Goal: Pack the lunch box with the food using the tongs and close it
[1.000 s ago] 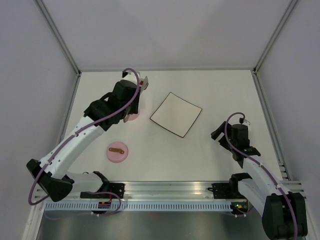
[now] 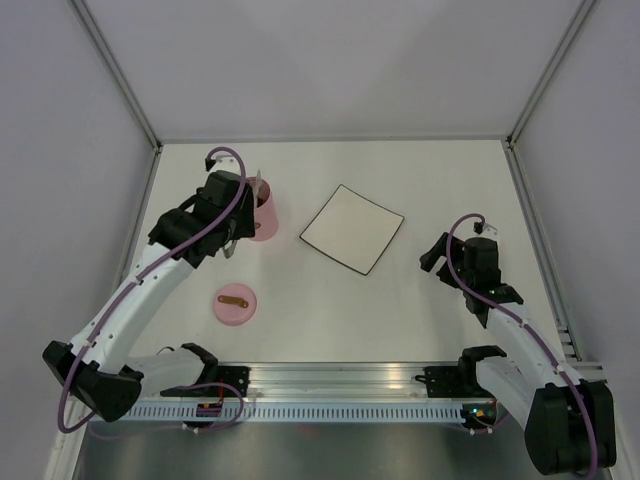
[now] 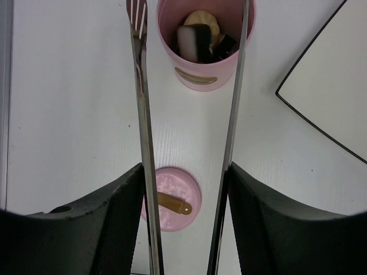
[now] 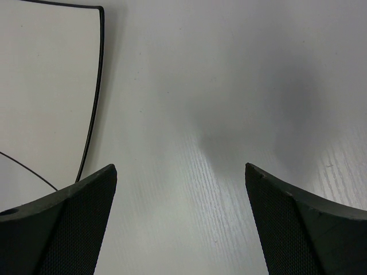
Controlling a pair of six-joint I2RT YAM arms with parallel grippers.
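My left gripper has a pair of long metal tongs [image 3: 143, 86] between its fingers, one strip along each pad. The tongs' arms stand apart, with fork-like tines on the left one, and nothing shows between them. Beyond lies a pink pot [image 3: 202, 78] holding a yellowish round piece [image 3: 205, 21], a pale block [image 3: 187, 43] and dark pieces. In the top view the left hand partly covers the pot [image 2: 265, 222]. A white square board [image 2: 352, 229] with a black edge lies mid-table. My right gripper is open over bare table, nothing between its fingers.
A small pink plate [image 2: 224, 313] with a brown piece [image 2: 234, 301] on it lies nearer the front, below the pot. Bare table separates the board from the right arm. Metal rails [image 2: 340, 370] run along the front edge.
The left gripper has moved left and slightly toward the front with the tongs, away from the pot's right side, uncovering more of the pot. The right arm has shifted only slightly.
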